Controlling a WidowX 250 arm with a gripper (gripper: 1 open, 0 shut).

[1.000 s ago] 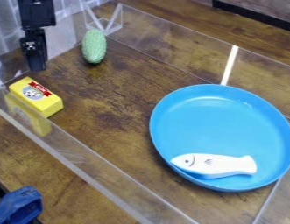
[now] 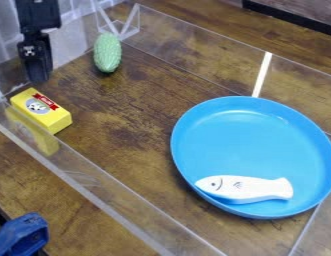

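Note:
The black gripper [image 2: 36, 66] hangs at the upper left, just above and behind a yellow box [image 2: 41, 112] with a red label, near the clear wall. Its fingers look apart, with nothing seen between them. A pale green textured oval object [image 2: 108, 52] stands to its right on the wooden floor. A blue round plate [image 2: 235, 140] lies at the right, with a white fish-shaped piece [image 2: 245, 189] on it.
Clear walls border the wooden area on the left and top. A blue object [image 2: 18, 236] sits at the lower left outside them. The middle of the floor [image 2: 128, 130] is free.
The gripper was slightly further right about a second ago. The other objects look unchanged.

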